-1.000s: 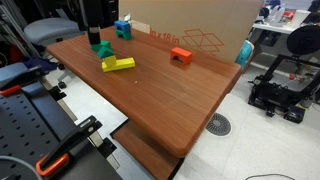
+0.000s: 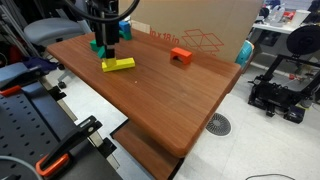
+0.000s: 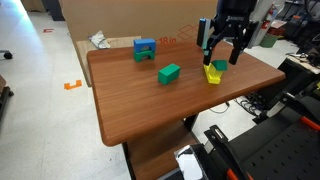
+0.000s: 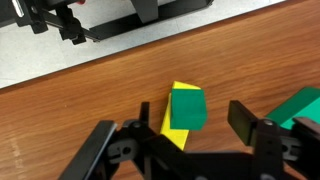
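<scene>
Two fingers of my gripper stand apart, with visible gaps on both sides of a green block (image 4: 187, 110) in the wrist view. That block covers part of the yellow pieces (image 4: 174, 131), which show above and below it. In exterior view 2, the green block (image 3: 220, 65) is at the yellow pieces (image 3: 213, 76), with the gripper (image 3: 224, 53) around and just above it. Exterior view 1 shows the gripper (image 2: 108, 43) partly hiding the green; a yellow block (image 2: 118, 64) lies flat in front. Contact cannot be made out.
Another green block (image 3: 169, 73) rests nearby on the wooden table (image 3: 150, 105). A blue block (image 3: 144, 45) sits toward the back, and a red block (image 2: 181, 56) near the cardboard (image 2: 195, 25). The broad table area away from the blocks is clear.
In exterior view 1, my gripper has shifted right and lower over the green and yellow blocks, hiding more of the green. The yellow and red blocks appear unmoved.
</scene>
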